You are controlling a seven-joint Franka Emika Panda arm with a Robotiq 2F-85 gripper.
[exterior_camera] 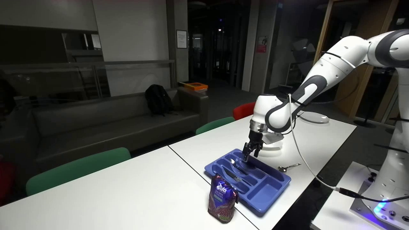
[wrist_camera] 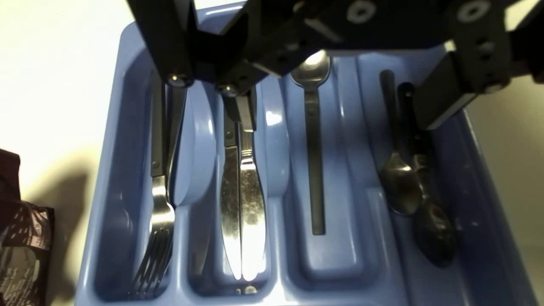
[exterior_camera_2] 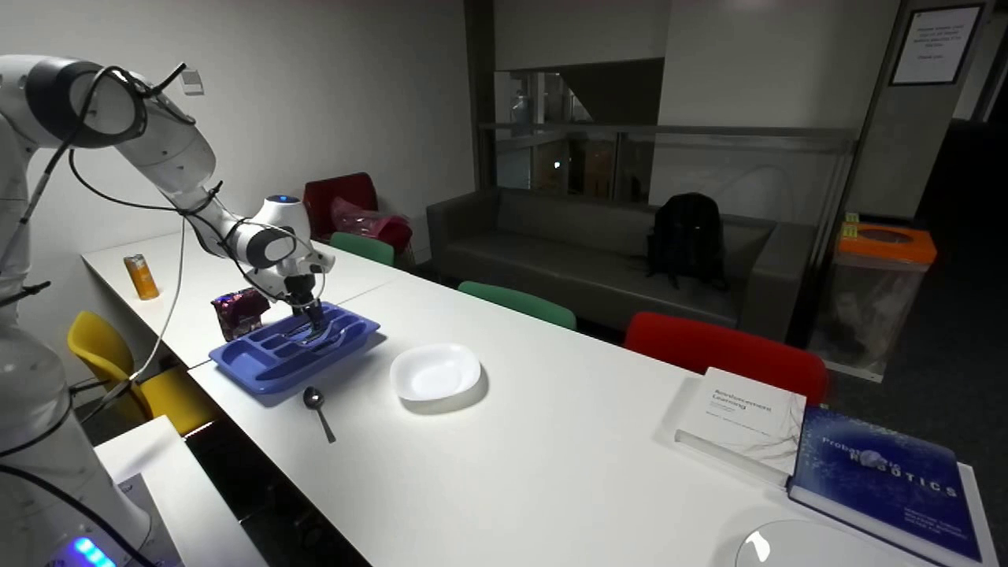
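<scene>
My gripper [exterior_camera: 251, 154] hovers over the blue cutlery tray [exterior_camera: 268, 191], its fingers spread wide. In the wrist view the open gripper has nothing held between its fingers. Below that gap a single spoon [wrist_camera: 314, 163] with a dark handle lies in its own compartment. To its left are two knives [wrist_camera: 250, 209], and forks [wrist_camera: 162, 211] lie in the leftmost compartment. Two more spoons [wrist_camera: 401, 183] lie in the right compartment, partly under the right finger. On the table beside the tray rests another spoon [exterior_camera_2: 313, 398].
A dark foil bag [exterior_camera: 222, 199] stands against the tray's near side. The white bowl [exterior_camera_2: 435, 372] sits close by on the table. Farther off are books [exterior_camera_2: 746, 416] and an orange can [exterior_camera_2: 141, 277]. Much of the white table is bare.
</scene>
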